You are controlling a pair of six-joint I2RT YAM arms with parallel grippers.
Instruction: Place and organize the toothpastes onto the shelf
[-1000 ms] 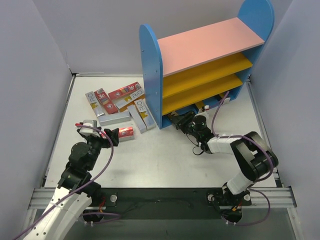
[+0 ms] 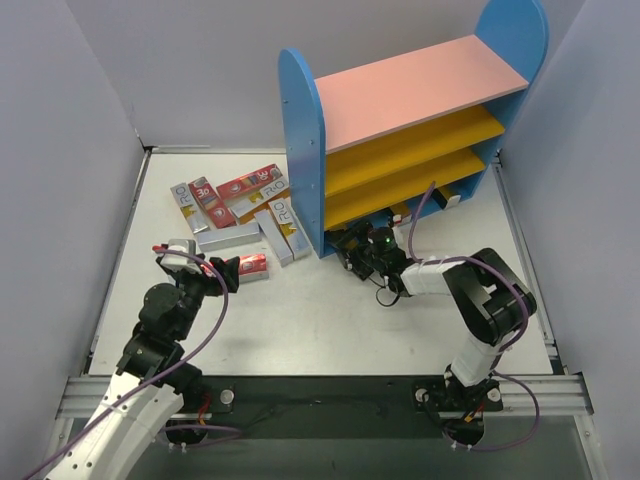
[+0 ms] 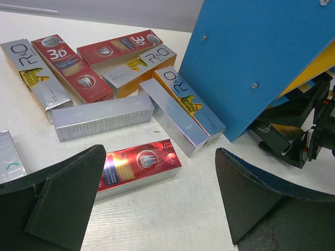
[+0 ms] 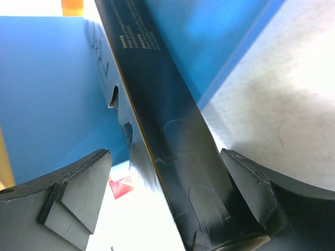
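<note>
A dark toothpaste box runs between the fingers of my right gripper at the lower left end of the blue shelf, partly inside the bottom compartment; whether the fingers grip it is unclear. My left gripper stands open over the table, a red 3D box between and beyond its fingers. More boxes lie left of the shelf: red ones, white-and-orange R&O ones and silver-sided ones.
Yellow boards form the shelf's levels under a pink top. The front middle of the white table is clear. Grey walls enclose the workspace.
My right arm has shifted and changed its bend at the shelf, its gripper now lower and a little left of where it was a second ago. The left arm is still.
</note>
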